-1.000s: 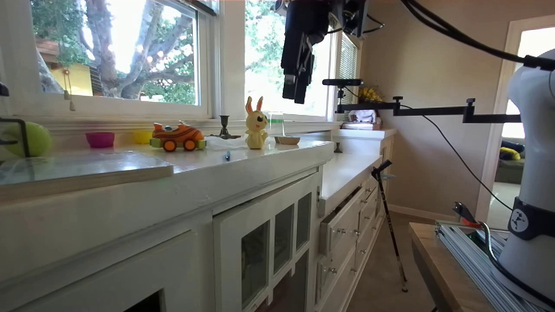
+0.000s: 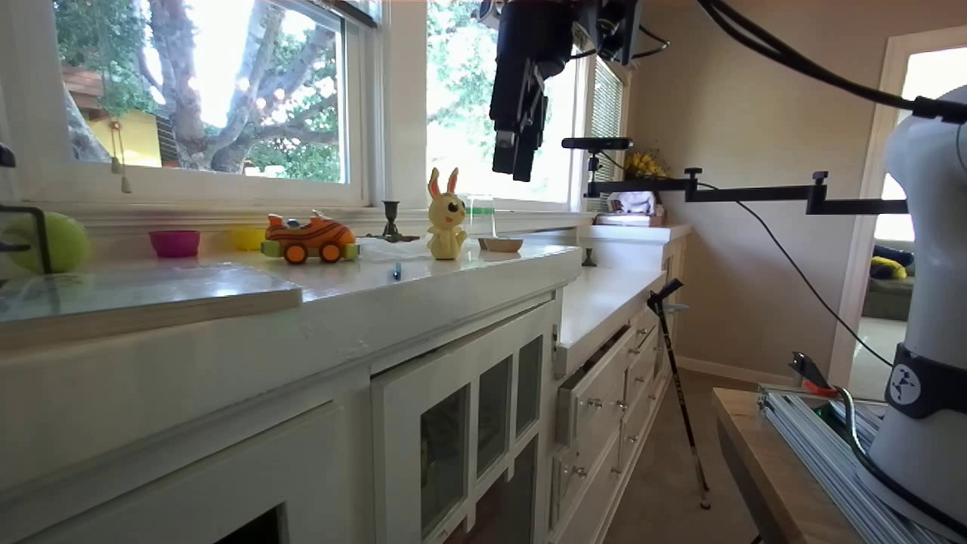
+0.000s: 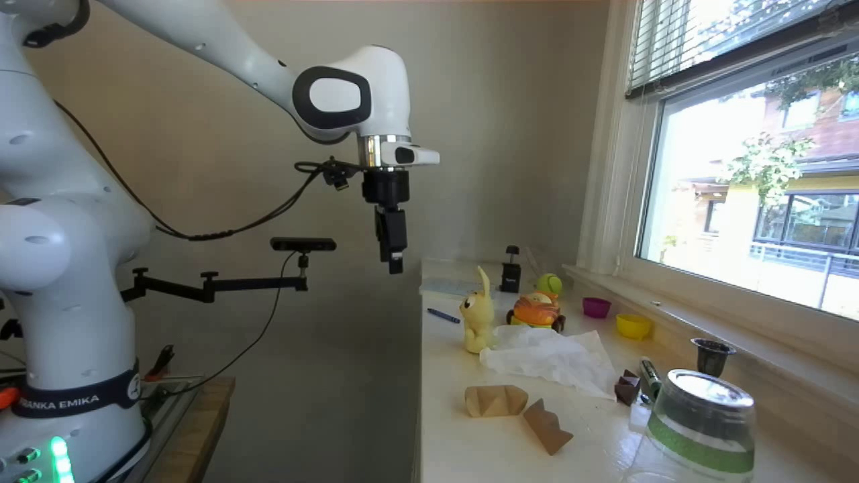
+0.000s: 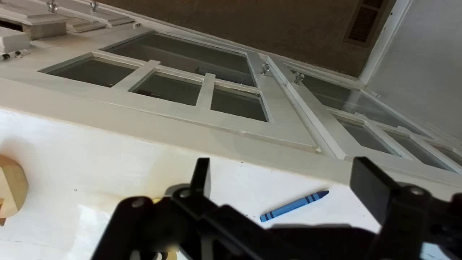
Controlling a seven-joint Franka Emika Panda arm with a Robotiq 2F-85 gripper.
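My gripper is open, its two black fingers wide apart with nothing held between them. In exterior view 2 the gripper point(image 3: 394, 265) points down, higher than the counter objects and left of the counter's edge. A blue crayon point(image 4: 294, 206) lies on the white counter, showing between the fingers in the wrist view but well below them. The yellow bunny figure point(image 2: 446, 217) stands upright near the counter's front edge; in the wrist view the gripper mostly hides it. Behind the bunny is an orange toy car point(image 3: 535, 312).
White crumpled paper point(image 3: 556, 354), folded brown paper pieces point(image 3: 495, 401) and an upturned clear cup point(image 3: 700, 422) share the counter point(image 3: 459, 459). A magenta cup point(image 3: 596, 306) and a yellow cup point(image 3: 633, 325) line the window side. A camera bar point(image 2: 752, 193) extends beyond the counter.
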